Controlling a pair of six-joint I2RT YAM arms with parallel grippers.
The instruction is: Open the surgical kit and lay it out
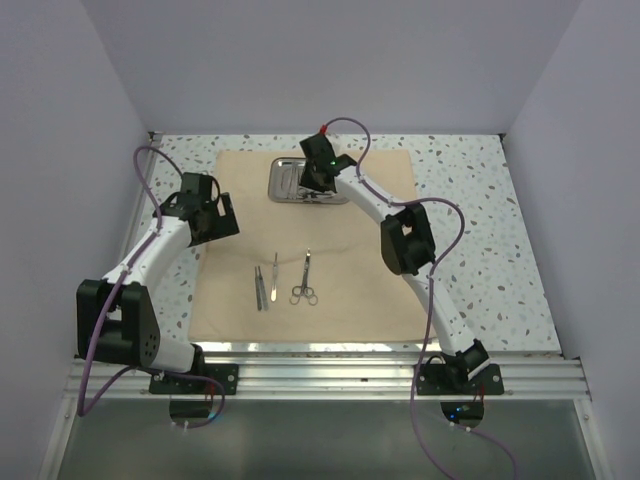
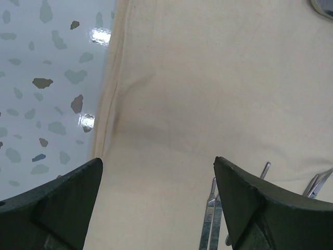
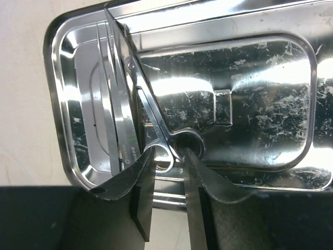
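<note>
In the right wrist view, the metal tray (image 3: pixel 270 130) holds a pair of scissors (image 3: pixel 148 107) leaning across slim tweezers-like instruments (image 3: pixel 112 104) at its left side. My right gripper is just above the scissors' finger rings, low in the tray. From above, the right gripper (image 1: pixel 318 190) hides part of the tray (image 1: pixel 283 198). Below it on the cloth lie a second pair of scissors (image 1: pixel 305 280), a scalpel-like tool (image 1: pixel 275 280) and tweezers (image 1: pixel 261 290). My left gripper is open and empty above the cloth's left side.
The beige cloth (image 1: pixel 370 310) is bare to the right of the laid-out tools and between them and the tray. Speckled table (image 1: pixel 480 240) borders it. A purple cable (image 1: pixel 463 225) loops along the right arm.
</note>
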